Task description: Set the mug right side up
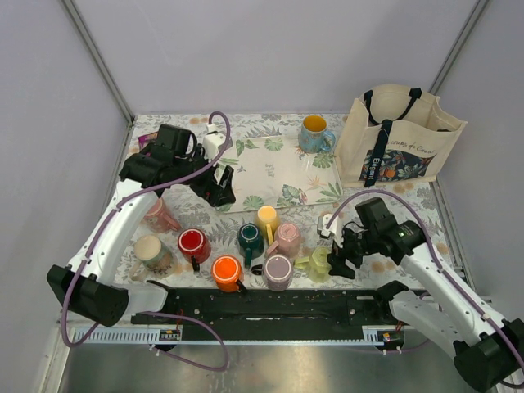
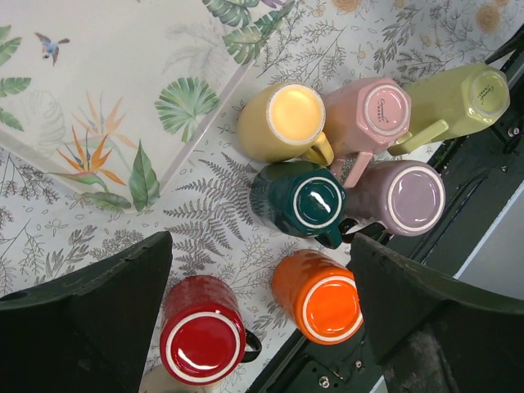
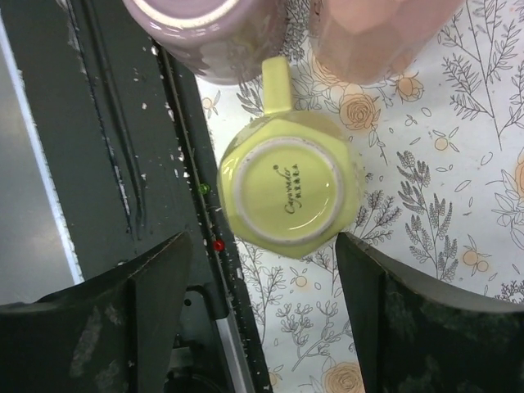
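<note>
My right gripper (image 1: 341, 262) is low at the front right, beside an upside-down green mug (image 3: 288, 188); in the right wrist view the mug's base faces up just beyond the fingers, its handle toward a lilac mug (image 3: 192, 29). That gripper is apart at the fingers, with nothing seen held. My left gripper (image 1: 215, 184) hovers open over the left side, empty, above red (image 2: 201, 336) and orange (image 2: 315, 291) mugs.
Several other upturned mugs cluster along the front edge, including yellow (image 1: 267, 217), pink and dark green ones. A patterned tray (image 1: 270, 172) fills the middle. A blue mug (image 1: 315, 139) stands upright at the back beside a tote bag (image 1: 405, 155).
</note>
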